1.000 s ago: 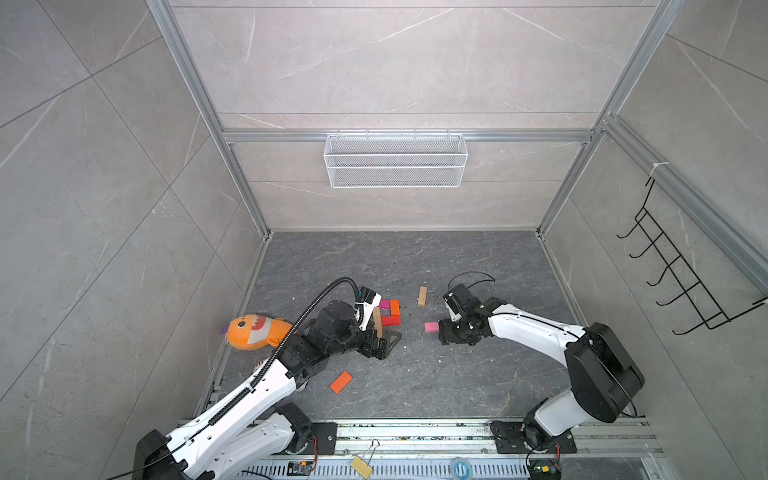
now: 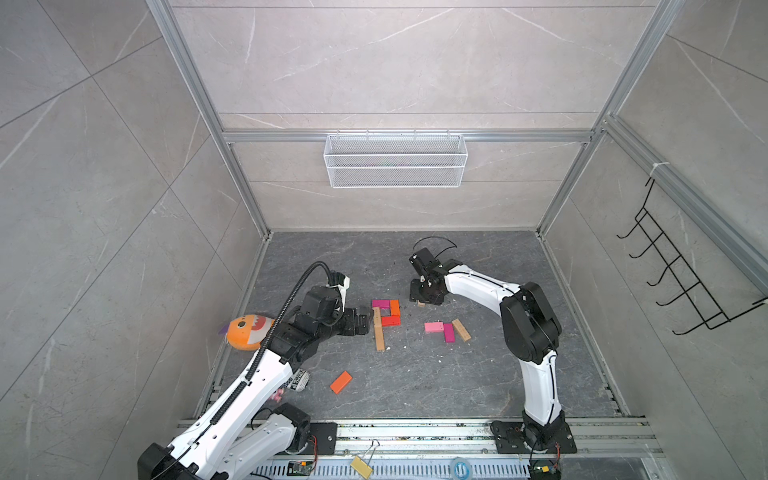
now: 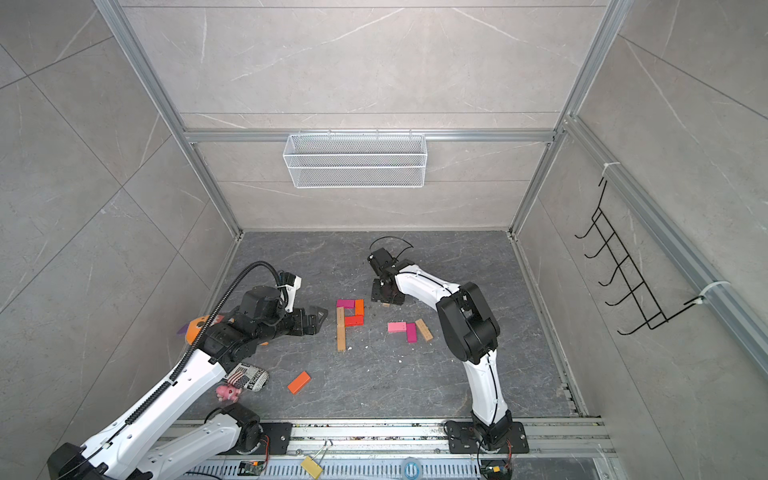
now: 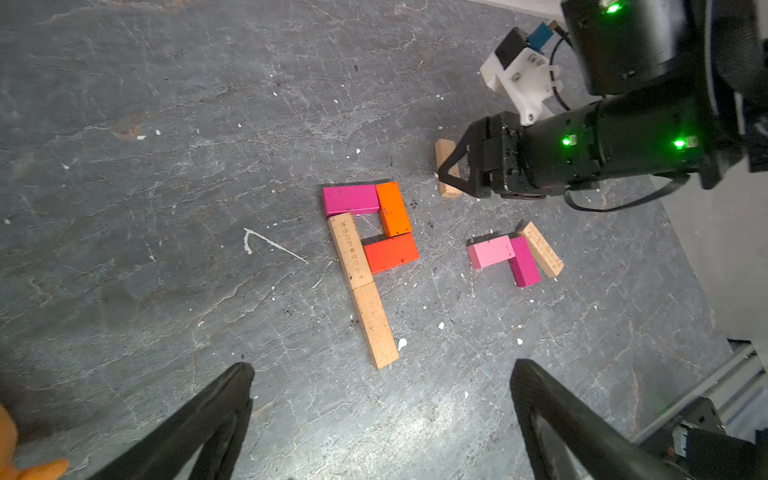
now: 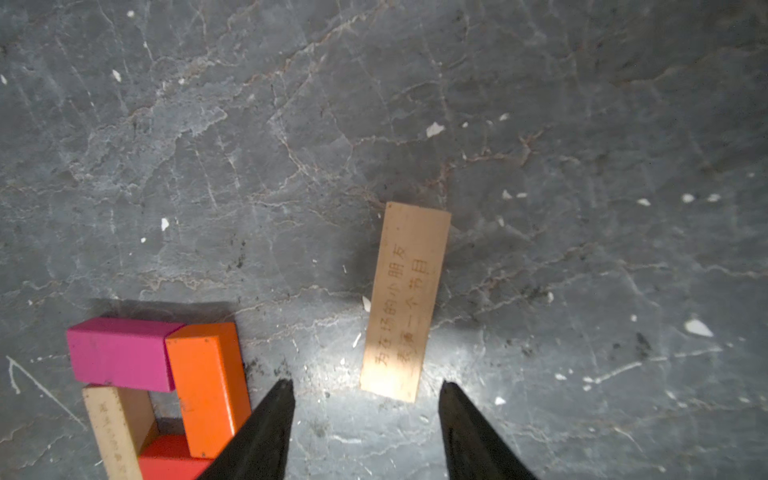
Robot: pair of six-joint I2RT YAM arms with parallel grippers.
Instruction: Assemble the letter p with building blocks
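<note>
A letter shape lies on the floor: two wooden blocks end to end (image 4: 374, 324) form a stem, with a magenta block (image 4: 349, 200), an orange block (image 4: 393, 208) and a red block (image 4: 392, 253) round a small gap at its upper right. My right gripper is open over a loose wooden block (image 5: 405, 300) to the right of that shape. My left gripper (image 2: 360, 322) hangs open left of the shape, nothing between its fingers.
A pink block (image 4: 490, 252), a magenta one (image 4: 525, 264) and a wooden one (image 4: 541, 249) lie at the right. An orange block (image 2: 341, 382) lies near the front. An orange plush toy (image 2: 249, 332) sits at the left edge.
My right gripper has moved back and leftward over the loose wooden block, uncovering the blocks at the right. The left arm has drawn back left, away from the letter shape.
</note>
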